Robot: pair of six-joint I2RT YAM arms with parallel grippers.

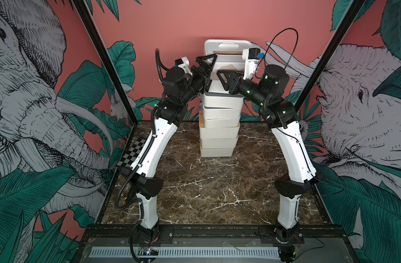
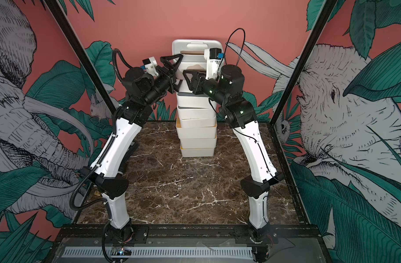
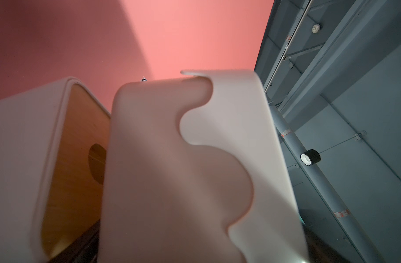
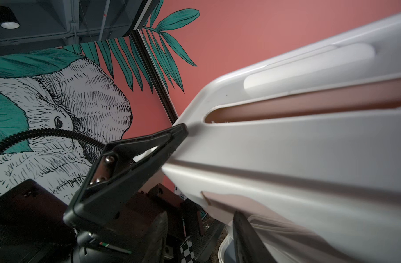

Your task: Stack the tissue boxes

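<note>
Several pale tissue boxes stand in a tall stack (image 1: 222, 113). At its top, the uppermost white box (image 1: 233, 58) sits tilted, its slotted lid tipped toward the camera. My left gripper (image 1: 212, 71) is open at the left side of this box. In the left wrist view, a white box end (image 3: 196, 175) with a wavy two-tone edge fills the middle, with dark finger parts at both lower sides. My right gripper (image 1: 223, 81) is low at the box's front right; its fingers (image 4: 246, 241) stand apart in the right wrist view, and what they hold does not show.
Another white box (image 3: 25, 166) with a wooden face lies left in the left wrist view. The marbled table (image 1: 182, 192) is clear in front of the stack. Both arms reach up close together, so there is little room between the grippers.
</note>
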